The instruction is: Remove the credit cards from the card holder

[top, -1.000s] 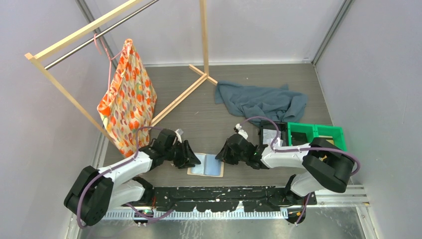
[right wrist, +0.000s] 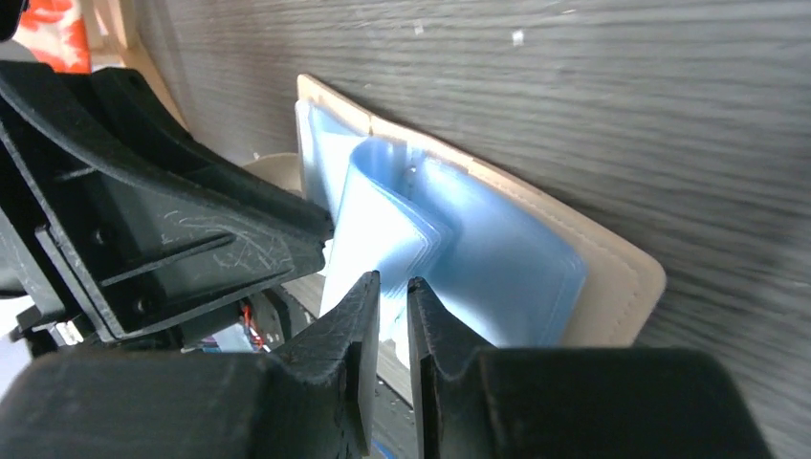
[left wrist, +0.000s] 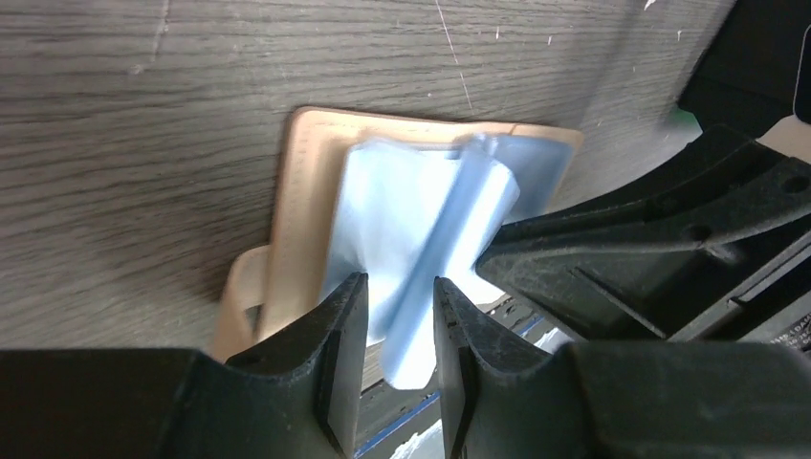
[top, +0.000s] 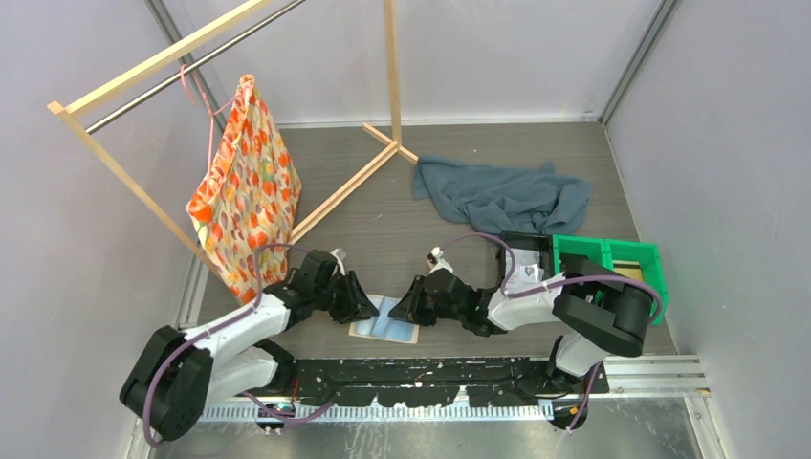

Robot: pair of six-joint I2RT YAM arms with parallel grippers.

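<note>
The open card holder [top: 393, 329], tan with pale blue translucent sleeves, lies on the floor between my grippers. My left gripper is at one end, its fingertips on the sleeves; my right gripper is at the other, over a raised, bent blue sleeve [right wrist: 383, 229]. Both grippers look closed on sleeve material, though their tips partly hide it. Whether any card is inside cannot be told.
Behind lie a grey-blue cloth [top: 497, 191] and wooden bars [top: 344, 191]. A patterned bag [top: 244, 182] hangs at left; green bins [top: 646, 258] stand at right. Floor behind the holder is clear.
My right gripper has moved left over the holder, which has shifted slightly left, and a sleeve now stands bent up. The left arm has moved slightly.
</note>
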